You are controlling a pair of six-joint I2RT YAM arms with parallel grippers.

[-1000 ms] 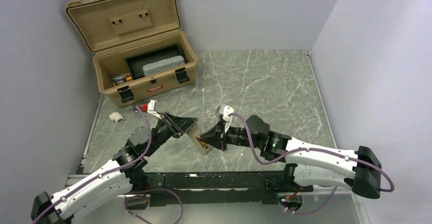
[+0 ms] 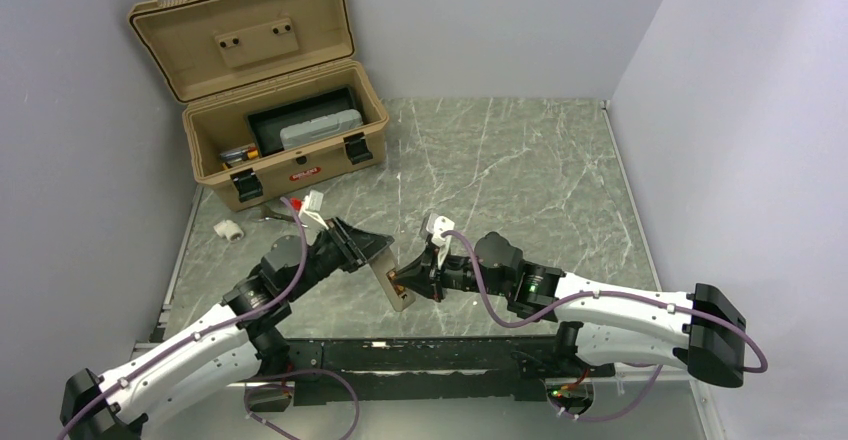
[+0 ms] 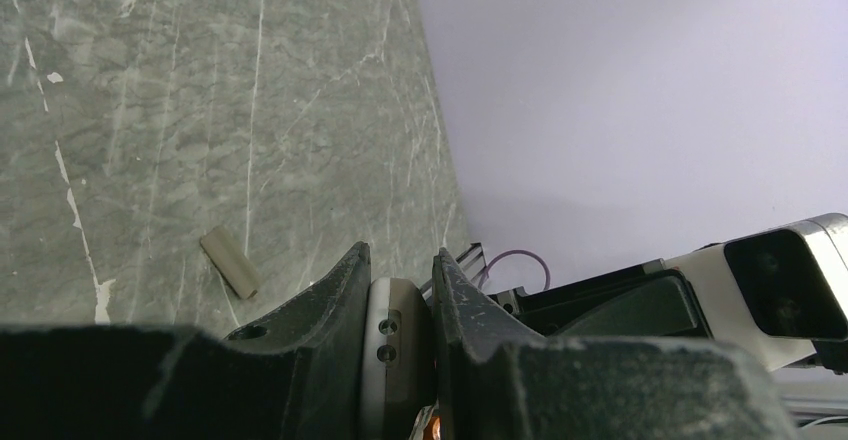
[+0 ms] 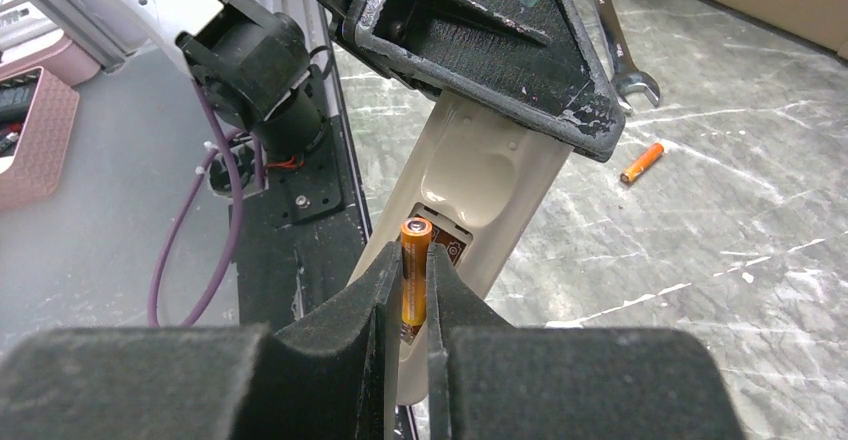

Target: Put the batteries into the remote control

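Observation:
The beige remote [image 2: 392,285] hangs tilted over the table, its battery compartment open. My left gripper [image 2: 372,245] is shut on one end of it; in the left wrist view its edge shows between the fingers. My right gripper is shut on an orange battery [image 4: 415,260], held at the remote's compartment [image 4: 450,240]; whether it touches the bottom of it is unclear. Another orange battery [image 4: 642,163] lies on the marble table [image 4: 720,250] beside a wrench [image 4: 620,50].
An open tan toolbox [image 2: 290,170] stands at the back left. A white object [image 2: 228,230] lies left of my left arm. The table's back right is clear; walls enclose it.
Over the last second both grippers have shifted slightly with the remote and battery, the right one a little lower in the top view.

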